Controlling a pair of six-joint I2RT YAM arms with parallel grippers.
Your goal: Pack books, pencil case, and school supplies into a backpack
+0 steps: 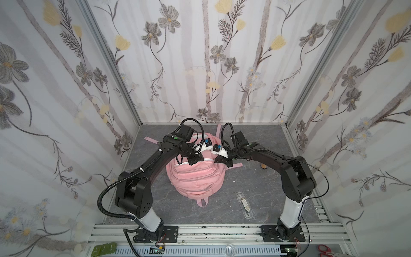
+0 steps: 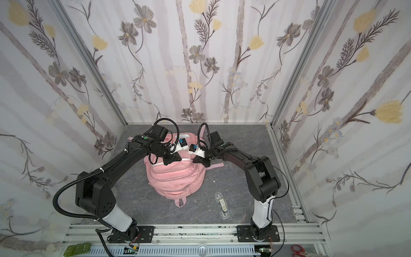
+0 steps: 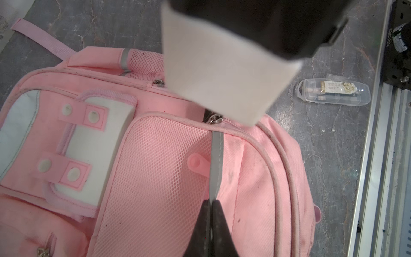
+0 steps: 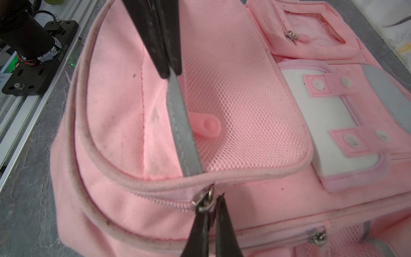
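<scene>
A pink backpack [image 1: 194,182] lies flat on the grey floor, both arms over it. My left gripper is shut low on the front mesh pocket [image 4: 239,141], at its grey reflective strip; I cannot tell whether the strip is between the fingertips. My right gripper is shut just at a metal zipper pull [image 4: 204,199] on the pocket's piped edge; whether it grips the pull is unclear. A pink tube-like piece [image 3: 197,165] shows behind the mesh. A clear case [image 3: 334,92] with a white item inside lies beside the bag.
Metal rails [image 1: 205,231] run along the near edge. A small brown object [image 1: 263,166] lies right of the bag, partly under the right arm. Bare floor lies around the clear case at the front right. Patterned walls enclose the back and sides.
</scene>
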